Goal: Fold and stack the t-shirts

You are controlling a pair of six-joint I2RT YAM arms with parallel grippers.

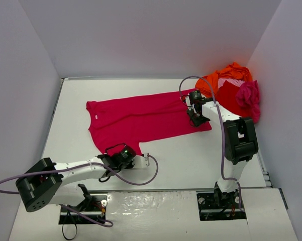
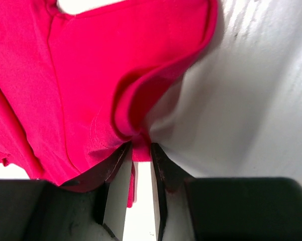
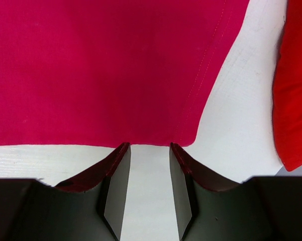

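Note:
A crimson T-shirt (image 1: 140, 123) lies spread across the white table, one sleeve reaching toward the front left. At that sleeve is my left gripper (image 1: 135, 159). In the left wrist view, a raised fold of the shirt (image 2: 100, 75) runs down to the left gripper, and red cloth shows in the narrow space between its fingertips; whether they pinch it I cannot tell. Over the shirt's right end stands my right gripper (image 1: 193, 113). Seen from its wrist, the right gripper is open at the shirt's lower edge near a corner, nothing held.
A heap of orange, red and pink clothes (image 1: 233, 90) fills the back right corner beside the right arm. Walls close in the back and both sides. Bare table (image 1: 186, 160) shows in front of the shirt, right of the left gripper.

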